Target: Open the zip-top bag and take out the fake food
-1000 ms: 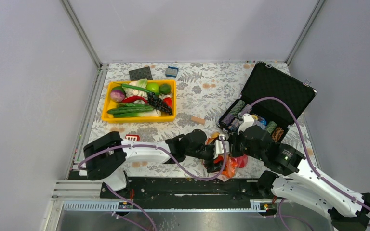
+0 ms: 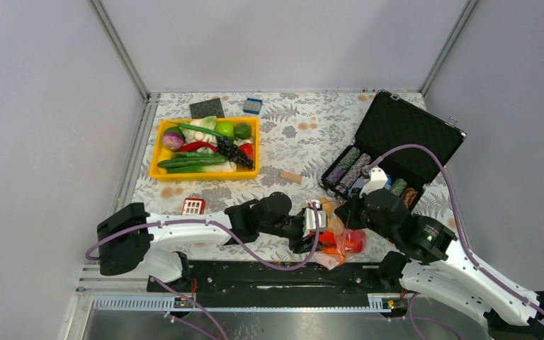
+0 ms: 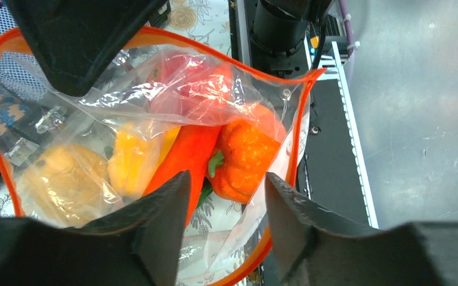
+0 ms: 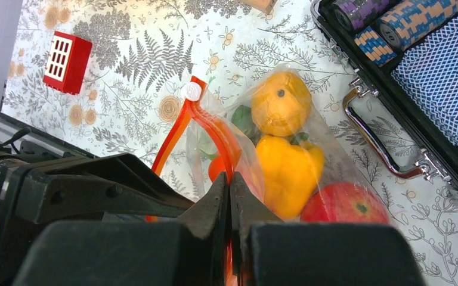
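The zip top bag [image 2: 336, 234] lies at the table's front right. Through the clear plastic show an orange pepper [image 3: 247, 155], a long red pepper [image 3: 185, 155], a yellow pepper [image 4: 289, 176], a round yellow item [image 4: 280, 101] and a red fruit [image 4: 343, 205]. My right gripper is shut on the orange zip edge of the bag. My left gripper faces the bag's mouth with its fingers apart, nothing clearly between them; the bag's orange rim curves around the peppers in the left wrist view.
An open black case [image 2: 411, 134] with chip rolls sits right behind the bag. A yellow basket [image 2: 154, 152] of vegetables is at the left. A red block [image 4: 68, 65] and a wooden block [image 2: 290, 177] lie on the patterned table, with free room in the middle.
My left gripper and arm have moved a little left and back from the right gripper. More of the bag now shows between the two grippers in the top view.
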